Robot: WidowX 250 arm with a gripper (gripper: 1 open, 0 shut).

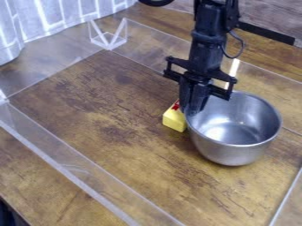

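Observation:
The black gripper (192,102) is low at the left rim of a steel bowl (236,132), in the right half of the camera view. A yellow block (174,120) with a small red part sits just left of the bowl, partly hidden behind it and under the gripper. The fingertips are hard to make out at the rim, so whether they are closed on it cannot be told.
Clear plastic walls border the wooden surface (94,106). A clear plastic bracket (109,33) stands at the back left. A pale strip lies behind the bowl, right of the arm. The left and centre of the surface are clear.

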